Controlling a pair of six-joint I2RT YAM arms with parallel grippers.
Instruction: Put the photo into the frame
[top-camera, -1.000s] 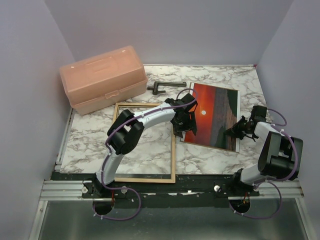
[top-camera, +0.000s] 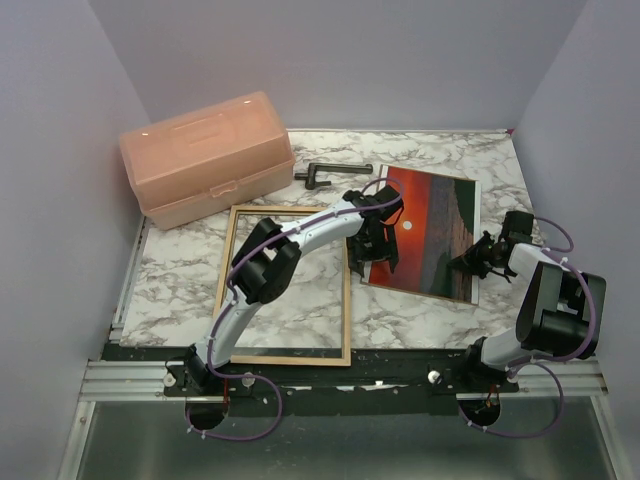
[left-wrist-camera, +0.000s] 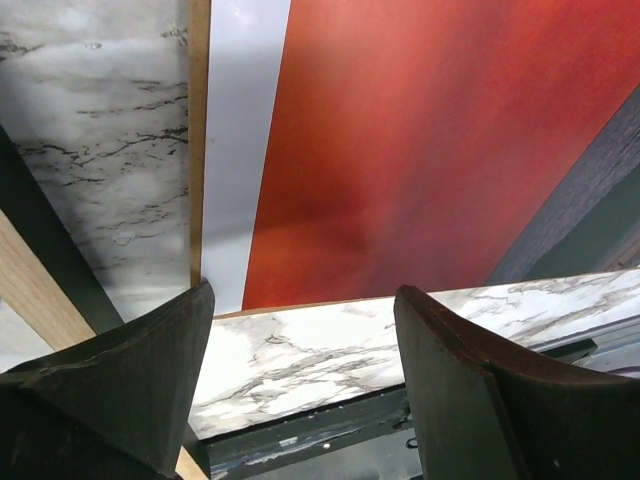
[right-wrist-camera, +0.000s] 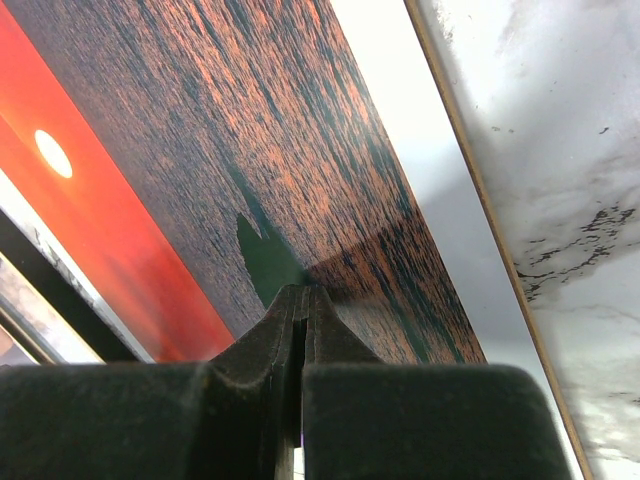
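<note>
The photo (top-camera: 430, 230), a sunset print with white borders on a thin backing, lies on the marble right of the empty wooden frame (top-camera: 346, 330). My left gripper (top-camera: 376, 262) is over the photo's left end; in the left wrist view its open fingers (left-wrist-camera: 150, 370) straddle the lower corner of the photo (left-wrist-camera: 380, 160), nothing visible held. My right gripper (top-camera: 462, 262) rests on the photo's right part, shut, fingertips meeting on the dark printed surface (right-wrist-camera: 140, 120), nothing showing between them.
A pink case (top-camera: 205, 150) sits at the back left, with a black tool (top-camera: 335, 168) beside it. Bare marble lies in front of the photo and behind it. Grey walls bound the sides and back.
My left gripper and arm have shifted slightly to the right and toward the front over the photo's left end. The right arm has not visibly moved.
</note>
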